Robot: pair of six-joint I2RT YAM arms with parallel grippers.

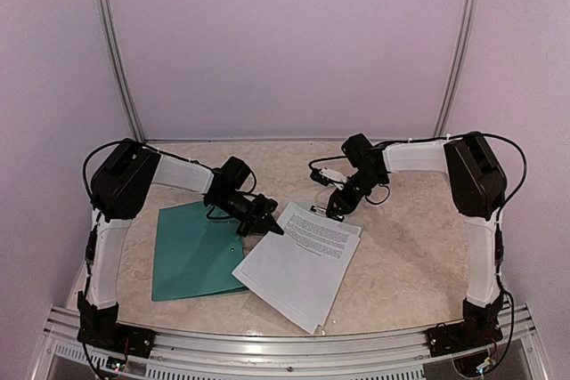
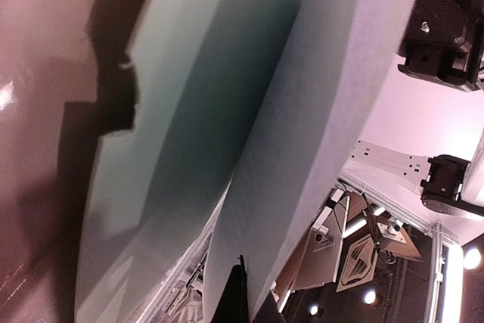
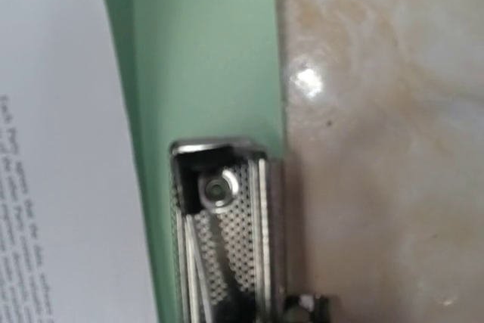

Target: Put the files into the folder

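A stack of printed white papers (image 1: pixel 289 278) lies over a light green clipboard (image 3: pixel 197 51) at the table's centre. My left gripper (image 1: pixel 272 227) is shut at the papers' upper left edge; the left wrist view shows a white sheet (image 2: pixel 310 126) bent up beside it, but whether paper is between the fingers is hard to see. My right gripper (image 1: pixel 338 211) is at the metal clip (image 3: pixel 227 240) on the clipboard's top; its fingers are hidden in the right wrist view, so whether it is open or shut is unclear. A teal folder (image 1: pixel 191 260) lies at the left, partly beside the papers.
The table (image 1: pixel 410 255) is clear on the right and behind the arms. Walls enclose the back and both sides, and a metal rail (image 1: pixel 294 343) runs along the front edge.
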